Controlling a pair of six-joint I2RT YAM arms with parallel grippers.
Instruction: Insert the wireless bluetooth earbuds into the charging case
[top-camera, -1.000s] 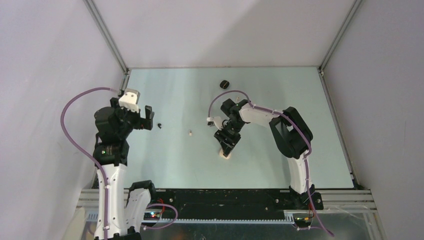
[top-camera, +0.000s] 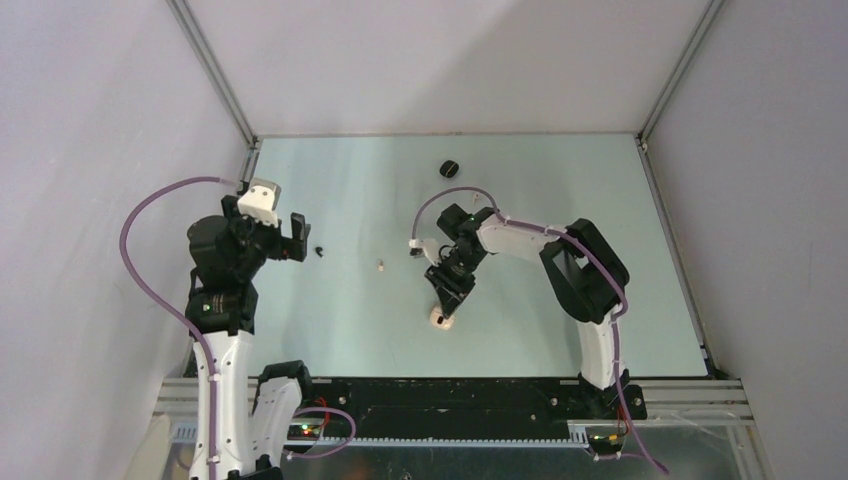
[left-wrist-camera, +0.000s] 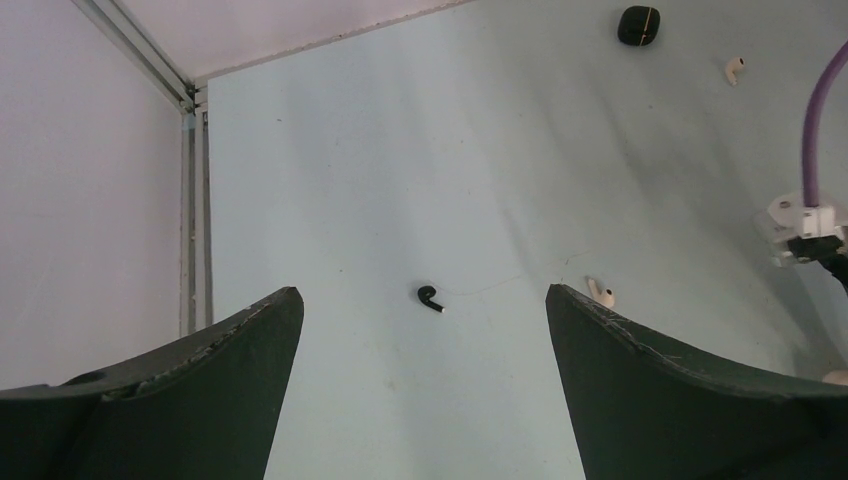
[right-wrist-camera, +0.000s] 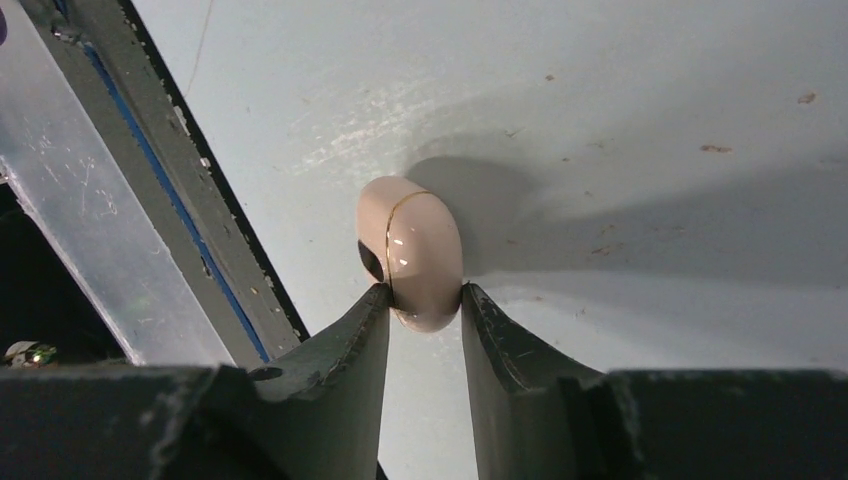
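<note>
My right gripper is low over the pale pink charging case (right-wrist-camera: 420, 240) near the table's front edge; in the right wrist view its fingertips meet the case's near end, and whether they grip it is unclear. A white earbud (left-wrist-camera: 600, 294) lies mid-table, another white earbud (left-wrist-camera: 734, 68) toward the back. A black earbud (left-wrist-camera: 427, 298) lies at left, and a black case (left-wrist-camera: 638, 25) sits at the back. My left gripper (top-camera: 293, 236) stands open and empty above the table's left side.
The back-left and right parts of the tabletop (top-camera: 650, 300) are clear. The front edge with its metal rail (right-wrist-camera: 80, 200) lies close to the pink case.
The right gripper and the pink case beneath it have shifted slightly left and toward the front since a second ago. The left arm has not moved.
</note>
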